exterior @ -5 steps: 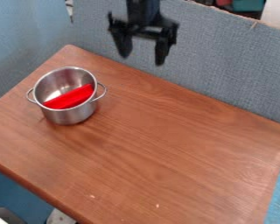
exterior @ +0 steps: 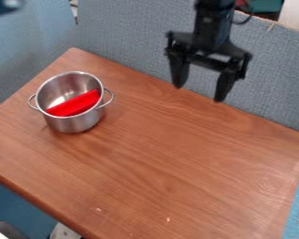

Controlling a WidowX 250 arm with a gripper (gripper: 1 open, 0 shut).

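A steel pot (exterior: 87, 119) with two handles stands on the left part of the wooden table. A long red object (exterior: 75, 103) lies inside it. My black gripper (exterior: 201, 79) hangs open at the upper middle right, above the back of the table, apart from the pot, with nothing between its fingers. It is slightly blurred.
A grey padded wall (exterior: 127, 51) runs along the back of the table. The middle and front right of the table are clear. A blue strip (exterior: 295, 210) lies at the right edge.
My gripper has moved to the right and down over the last second. The pot and the red object in it have not moved.
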